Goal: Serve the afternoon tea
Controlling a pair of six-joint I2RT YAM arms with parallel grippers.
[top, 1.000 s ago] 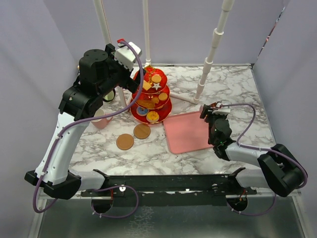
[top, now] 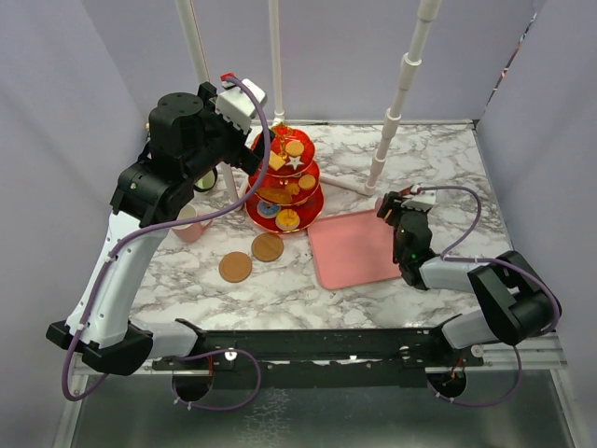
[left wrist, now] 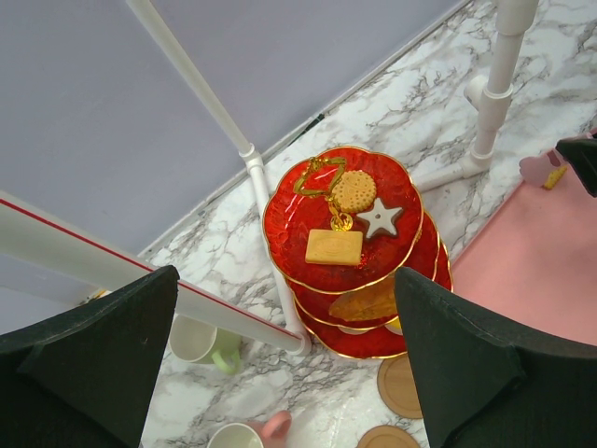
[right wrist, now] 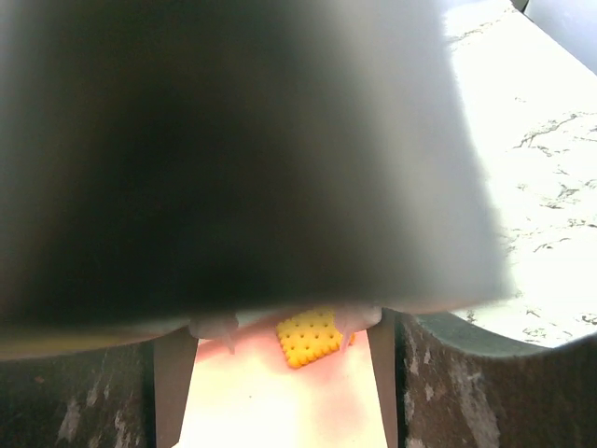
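A three-tier red stand (top: 289, 149) holds cookies and pastries at the back centre. A pink tray (top: 350, 261) lies to its right. My right gripper (top: 392, 210) is low over the tray's back right, its fingers apart around a square yellow biscuit (right wrist: 308, 341) and pale pink pieces; whether it touches them I cannot tell. My left gripper is open, high at the left of the stand.
Two wooden coasters (top: 236, 266) lie left of the tray. A pink cup (left wrist: 233, 439) and a green cup (left wrist: 191, 341) stand at the left. White pipes (top: 399, 93) rise behind.
The right arm's body has shifted a little left and back; the right gripper has moved down and back a little at the tray's back right. The left arm has not moved.
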